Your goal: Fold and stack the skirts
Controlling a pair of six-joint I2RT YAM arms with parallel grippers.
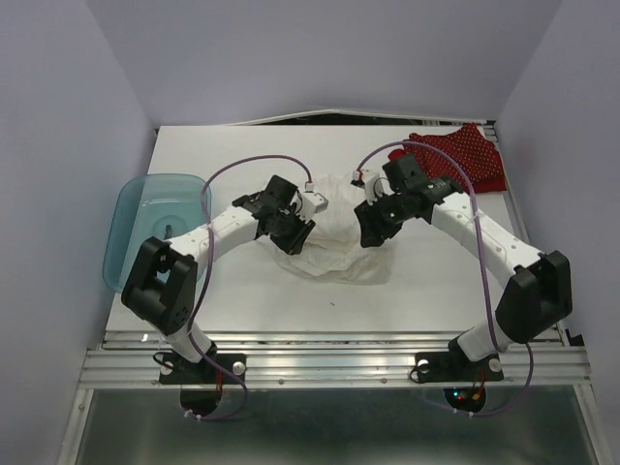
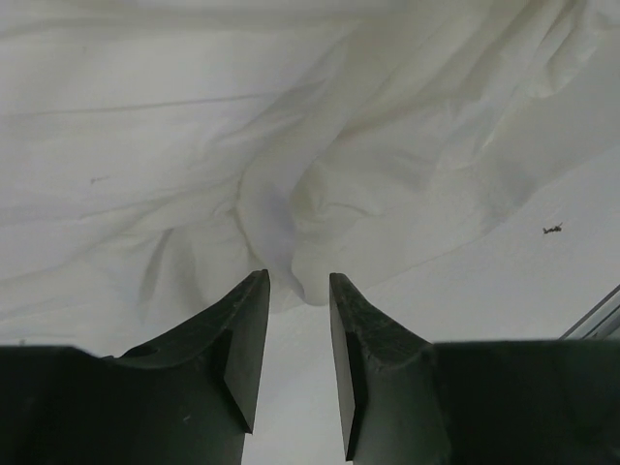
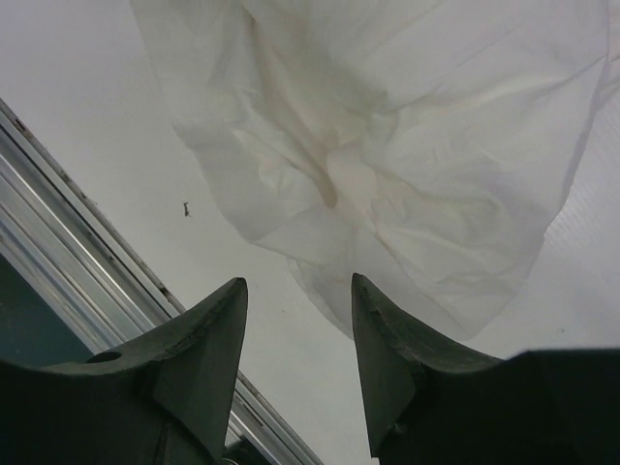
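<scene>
A white skirt lies rumpled in loose folds on the middle of the white table. My left gripper hangs low over its left part; in the left wrist view its fingers are apart with nothing between them. My right gripper is over the skirt's right part; in the right wrist view its fingers stand apart above the cloth, nothing between them.
A blue plastic bin sits at the left with a dark object in it. A red dotted cloth lies at the back right. The front strip of table before the skirt is clear.
</scene>
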